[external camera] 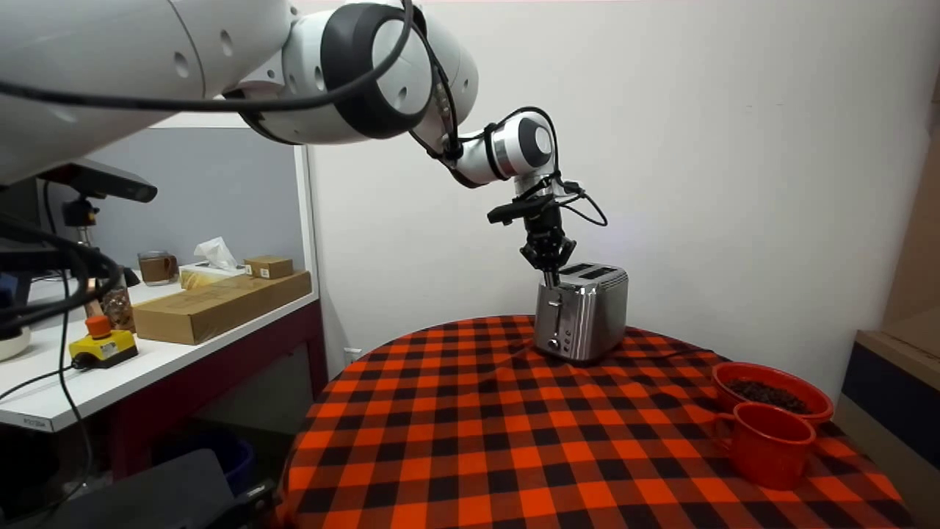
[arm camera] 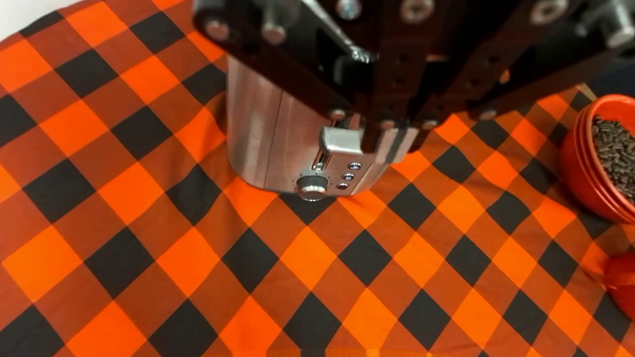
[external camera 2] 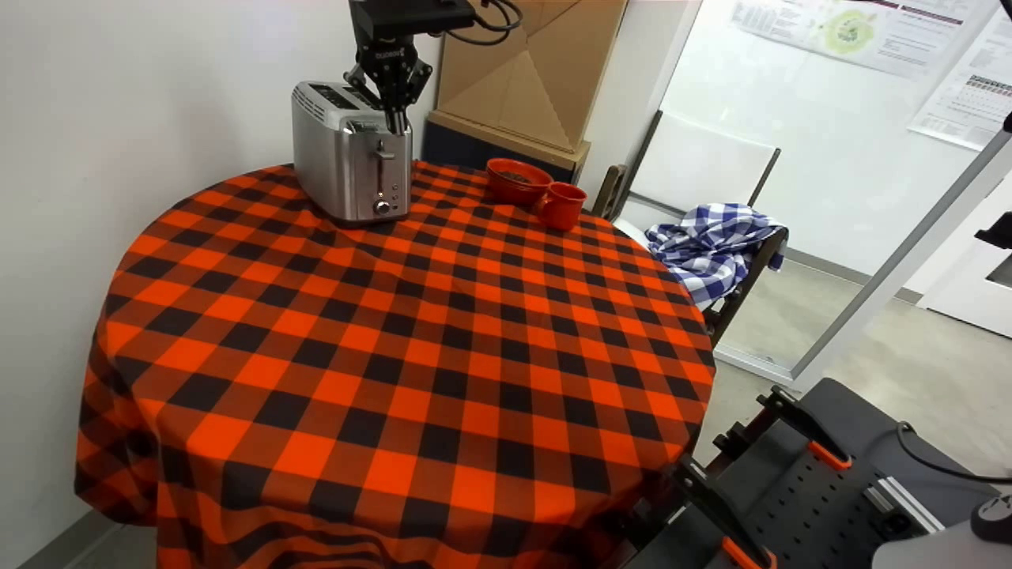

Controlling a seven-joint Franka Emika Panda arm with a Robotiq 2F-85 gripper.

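Note:
A silver toaster (external camera: 592, 319) stands upright on the checked table, its two top slots visible and empty-looking. On its front face are a lever (arm camera: 341, 140), a round knob (arm camera: 312, 187) and several small buttons. My gripper (external camera: 552, 281) points down at the toaster's front, its fingers shut with nothing seen between them. In exterior view 2 the fingertips (external camera 2: 395, 123) are just above the lever, in front of the upper face. The wrist view shows them close beside the lever's top; whether they touch it I cannot tell.
To the toaster's right sit a red bowl (external camera: 775, 389) of small dark pieces and a red mug (external camera: 768, 445). The wall is close behind the toaster. Most of the checked tablecloth (external camera 2: 379, 360) is clear.

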